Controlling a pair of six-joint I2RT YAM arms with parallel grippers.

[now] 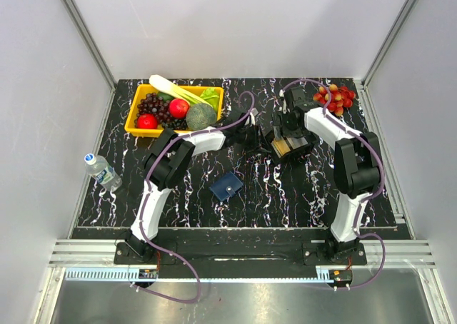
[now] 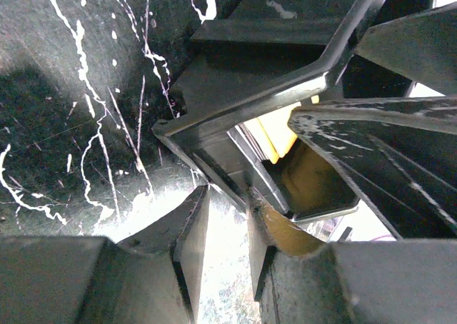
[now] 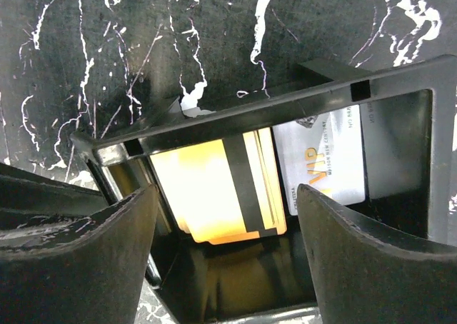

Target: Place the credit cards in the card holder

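Note:
A black box point(image 3: 200, 281) holds a stack of yellow cards point(image 3: 203, 188) with a dark stripe and a white card point(image 3: 321, 153) beside them. My left gripper is at the box's left side, fingertips at its rim; it looks nearly shut, and what is between the fingers is hard to tell. My right gripper stands open over the box, its fingers either side of the yellow cards. A blue card holder point(image 1: 226, 186) lies flat in the middle front of the table.
A yellow fruit basket point(image 1: 131, 120) is at the back left, a water bottle point(image 1: 103, 173) at the left edge, red grapes point(image 1: 333, 99) at the back right. The front middle of the table around the holder is clear.

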